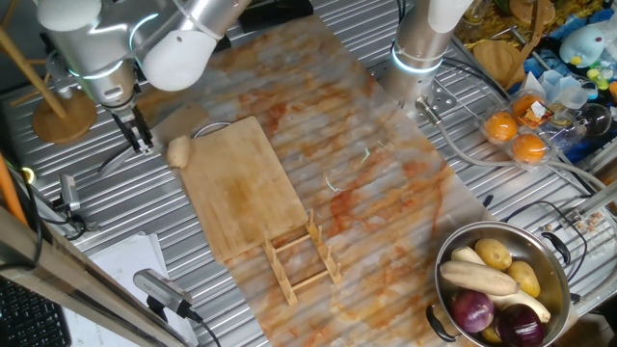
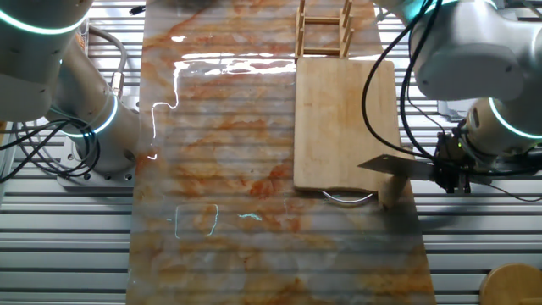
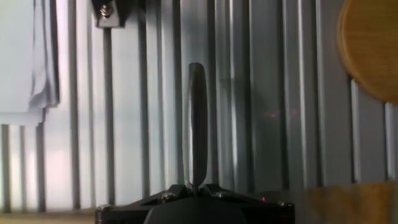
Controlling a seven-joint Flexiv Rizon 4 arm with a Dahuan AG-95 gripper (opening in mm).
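Observation:
My gripper point(image 1: 141, 143) is beside the wooden cutting board point(image 1: 241, 183), off its corner nearest the arm. In exterior view 2 the gripper point(image 2: 453, 174) is shut on a knife, whose flat blade point(image 2: 396, 165) reaches over the board's edge. The wrist view shows the knife point(image 3: 197, 124) nearly edge-on, rising from between the shut fingers. A small tan lump point(image 1: 180, 152) is at the board's corner, by the blade; what it is I cannot tell. A wooden rack point(image 1: 301, 265) adjoins the board's other end.
A steel pot point(image 1: 463, 241) of potatoes, purple onions and pale roots stands at the lower right. Papers point(image 1: 120, 289) and a camera point(image 1: 159, 289) are at the lower left. The marbled mat point(image 2: 229, 152) beside the board is clear.

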